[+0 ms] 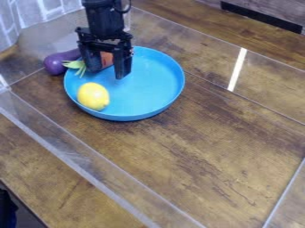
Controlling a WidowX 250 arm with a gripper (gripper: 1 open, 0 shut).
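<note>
My black gripper (105,55) hangs open over an orange carrot (106,60) with green leaves, at the upper left part of a blue plate (149,89), its fingers down around the carrot and largely hiding it. A yellow lemon (93,95) lies in the lower left of the plate. A purple eggplant (57,62) lies just left of the plate.
The wooden table (202,160) is clear to the right and in front. Clear strips or edges run along the left side and the far right of the surface.
</note>
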